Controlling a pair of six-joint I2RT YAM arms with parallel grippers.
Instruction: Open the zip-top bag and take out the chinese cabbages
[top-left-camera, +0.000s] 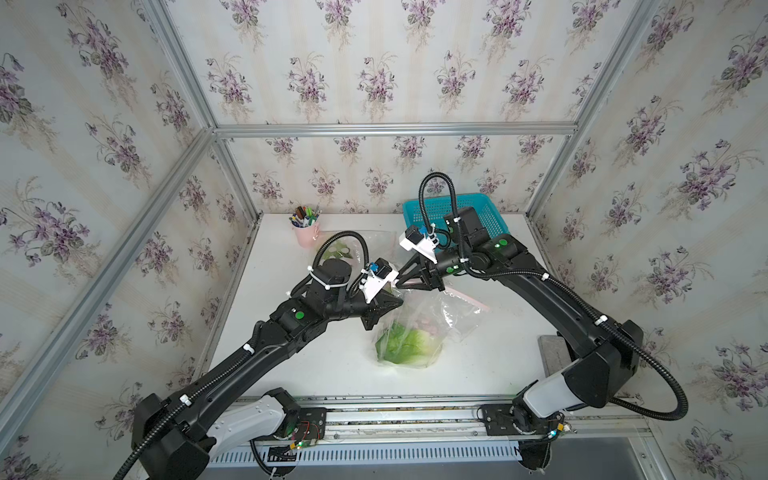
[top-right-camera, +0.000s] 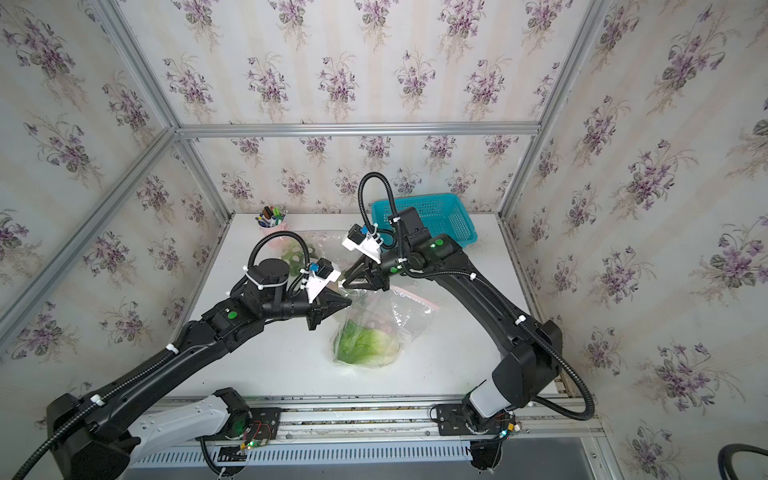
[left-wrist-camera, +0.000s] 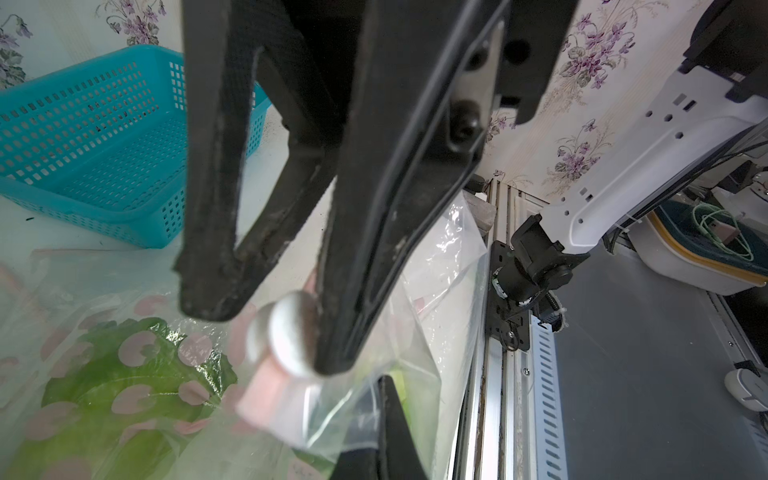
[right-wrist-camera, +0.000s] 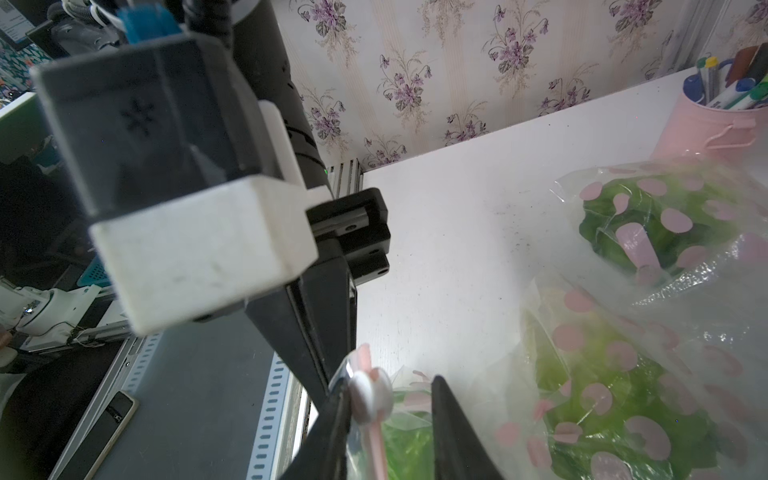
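A clear zip-top bag with pink spots (top-left-camera: 460, 312) stands at the front middle, the pale green cabbage (top-left-camera: 406, 345) in its bottom. My left gripper is shut at the bag's upper edge, with clear film at its fingertips. Above the bag, my right gripper is part open around the white zip slider (right-wrist-camera: 369, 396) on the pink zip strip. In the left wrist view that slider (left-wrist-camera: 292, 332) touches one right finger (left-wrist-camera: 344, 320), while a gap separates it from the other. Whether the zip is parted under the slider cannot be told.
Two more spotted bags of cabbage, one (right-wrist-camera: 616, 392) near the middle and one (right-wrist-camera: 656, 220) at the back left, lie farther back. A pink pen cup (top-left-camera: 305, 233) stands behind them. The empty turquoise basket is at the back right. Bare table lies front left and right.
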